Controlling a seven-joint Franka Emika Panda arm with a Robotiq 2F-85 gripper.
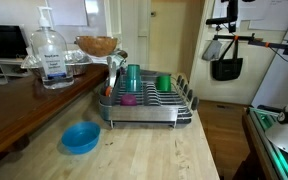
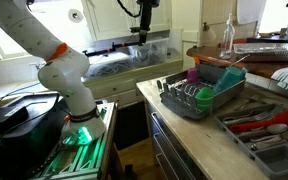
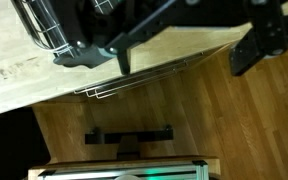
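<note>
My gripper stands open in the wrist view, its dark fingers wide apart with nothing between them. Below it show the counter's edge and the wooden floor. From the second exterior view, the gripper [image 2: 139, 40] hangs high, well above the dish rack [image 2: 209, 105] and off to its left. In the first exterior view, the rack [image 1: 144, 114] holds a teal cup [image 1: 133, 80], a green cup [image 1: 164, 83] and a small purple item [image 1: 129, 100]. A blue bowl [image 1: 81, 138] sits on the counter, left of the rack and apart from it.
A clear pump bottle [image 1: 51, 50] and a brown bowl [image 1: 97, 46] stand on the raised dark shelf [image 1: 24, 105]. A cutlery tray [image 2: 269, 135] lies near the rack. In the first exterior view, the front of the counter [image 1: 134, 155] is clear to the right of the blue bowl. A black bag [image 1: 227, 68] hangs at the back.
</note>
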